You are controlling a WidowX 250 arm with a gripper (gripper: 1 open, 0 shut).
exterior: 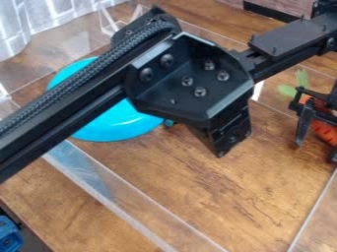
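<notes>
The robot's black arm fills the upper middle of the camera view, over a wooden floor (171,207) in a clear-walled bin. At the right edge the gripper (313,128) hangs with its black fingers around a red-orange object (325,141); whether it is closed on it I cannot tell. A cyan round object (99,125) lies at the left, mostly hidden behind the arm.
A green leafy piece (301,81) shows near the gripper. A blue item (8,236) sits at the lower left outside the clear wall. The lower middle of the floor is bare.
</notes>
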